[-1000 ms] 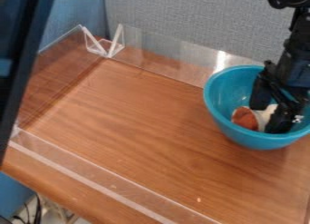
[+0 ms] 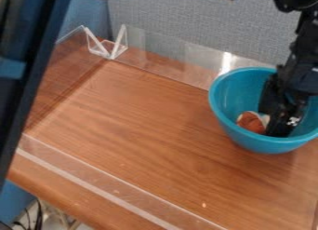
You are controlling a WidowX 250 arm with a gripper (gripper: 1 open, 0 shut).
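Note:
A turquoise bowl (image 2: 233,131) sits on the right side of the wooden table. My black gripper (image 2: 278,117) reaches down into it from above, at the bowl's right half. Beside the fingertips, on the bowl's floor, is a small orange-brown and white object (image 2: 252,122), partly hidden by the gripper. The fingers are dark and crowded against the bowl's inside, so their spread is hard to make out; I see nothing clearly held between them.
The wooden table (image 2: 125,141) is bare in the middle and left. Clear plastic barriers (image 2: 162,57) run along its back and front-left edges, with a white bracket at the back left. A dark panel fills the left edge.
The gripper has moved about within the bowl, most recently lower, with its wrist a little to the right. The small object shows slightly shifted beside it.

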